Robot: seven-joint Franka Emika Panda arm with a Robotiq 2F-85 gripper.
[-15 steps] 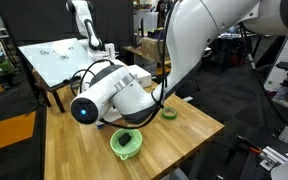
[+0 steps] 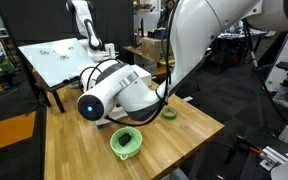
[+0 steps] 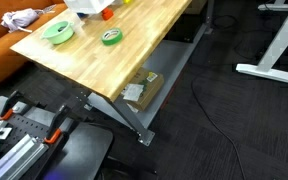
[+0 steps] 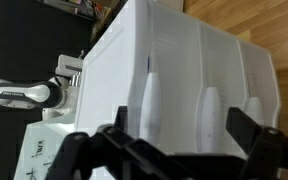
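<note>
A white box-like unit [image 4: 184,65] fills much of the wrist view, with several pale raised bars that look like handles [image 4: 212,112] on its face. Close in front of that face stands my gripper, its dark fingers [image 4: 246,132] wide apart, one at each side. It is open and no object is clearly held; whether either finger touches the unit I cannot tell. Exterior view 2 shows only the lower part of the white unit [image 3: 88,6] at the top edge. In exterior view 1 the arm hides most of it, and the fingertips too.
A green bowl [image 2: 126,143] with something dark inside stands near the table's front edge. A roll of green tape [image 3: 112,36] lies beyond it on the wooden table [image 3: 129,62]. Near the white unit is a small red object [image 3: 107,13]. Bare tabletop lies left of the arm.
In exterior view 1 the arm has shifted slightly to the right over the last second. The bowl and tape stay where they were.
</note>
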